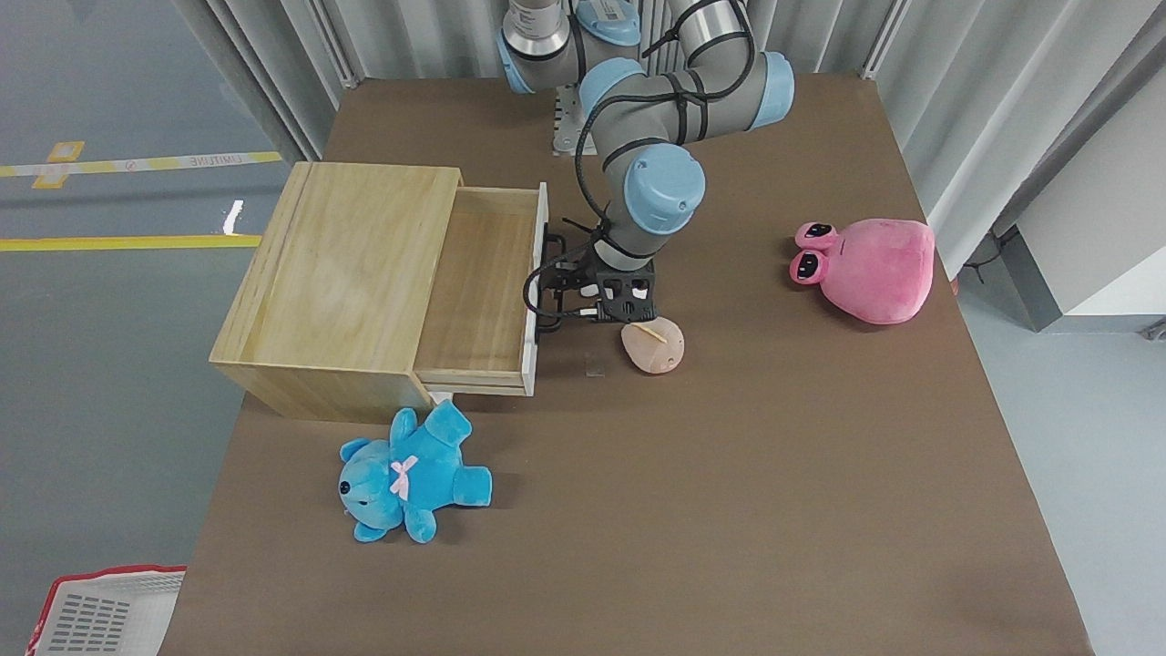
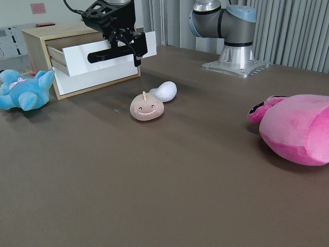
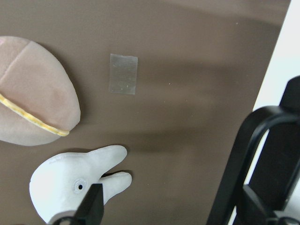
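Note:
My black gripper (image 2: 118,49) is at the white front (image 2: 87,72) of the wooden box's (image 1: 328,268) drawer (image 1: 475,279), which stands pulled out. The wrist view shows the drawer's white edge beside my black parts; whether the fingers close on it I cannot tell. Below me lie a beige smiling plush (image 1: 652,345) and a white plush (image 3: 65,183) with two long ears, the latter hidden under the arm in the front view.
A blue bear (image 1: 426,481) lies in front of the box, a pink plush (image 1: 874,273) at the right. A red-rimmed basket (image 1: 109,612) is off the lower left. The table's front middle (image 1: 710,525) is clear.

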